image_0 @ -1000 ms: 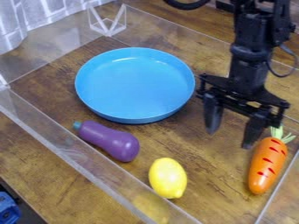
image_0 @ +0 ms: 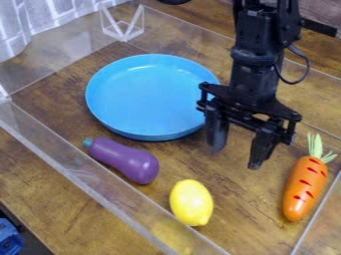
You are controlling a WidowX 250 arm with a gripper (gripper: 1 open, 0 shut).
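My gripper (image_0: 240, 139) hangs over the wooden floor right of the blue plate (image_0: 147, 85), its two dark fingers spread apart and nothing visible between them. A purple eggplant (image_0: 123, 157) lies below the plate at left, a yellow lemon (image_0: 190, 202) at the bottom middle, and an orange carrot with green top (image_0: 305, 191) at the right, apart from the gripper.
Clear plastic walls edge the tray along the left and bottom right. A clear plastic triangular piece (image_0: 120, 25) sits at the top left. Bare wood lies between the eggplant, lemon and carrot.
My gripper has moved left, away from above the carrot and closer to the plate. The plate, eggplant, lemon and carrot have not moved.
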